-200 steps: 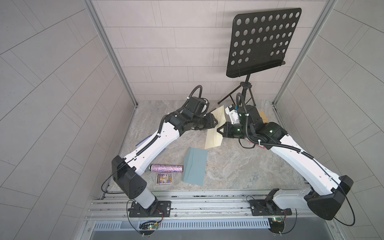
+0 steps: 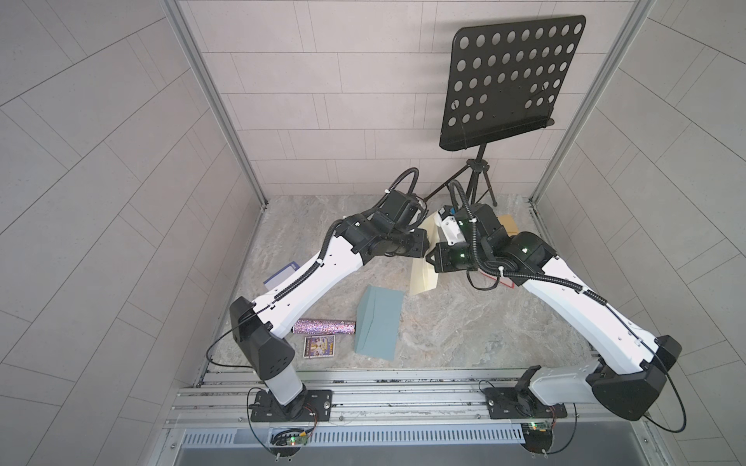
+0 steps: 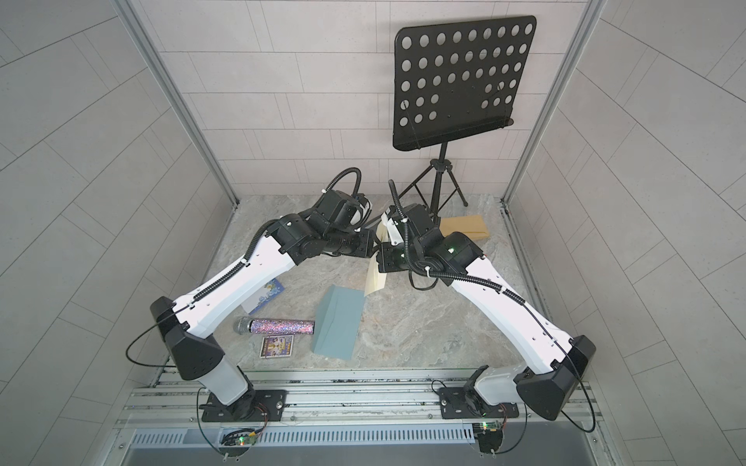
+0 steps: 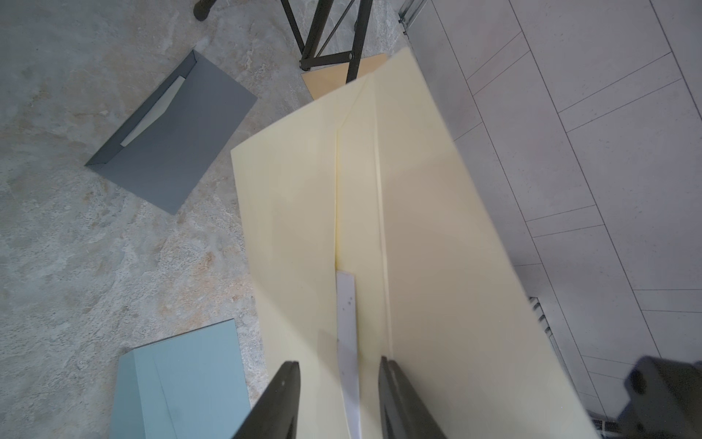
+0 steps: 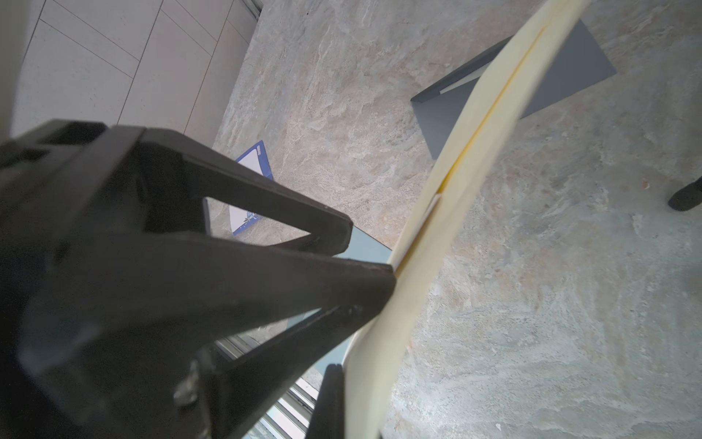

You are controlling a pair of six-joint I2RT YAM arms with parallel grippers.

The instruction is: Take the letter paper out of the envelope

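A cream envelope point(image 2: 422, 278) hangs above the floor, my right gripper shut on its lower part in the right wrist view. Its long opening faces my left gripper, where a pale grey strip of letter paper point(image 4: 347, 311) shows inside the slot. The left gripper's fingers point(image 4: 276, 402) stand apart, one on each side of that strip as seen from the left wrist. From the right wrist, a left fingertip point(image 5: 384, 281) is right at the slot's edge, near the thin paper edge. Whether it touches the paper cannot be told.
A light teal envelope point(image 2: 379, 322) lies in front on the floor, beside a glittery microphone point(image 3: 283, 326) and a small card point(image 2: 319, 346). Farther back is a grey envelope point(image 4: 179, 135). A black music stand point(image 2: 513, 81) rises at the back right. Front right floor is free.
My left gripper has moved right towards the envelope. The envelope's lower end has swung slightly right and turned more edge-on to the top left view; the right arm has barely shifted.
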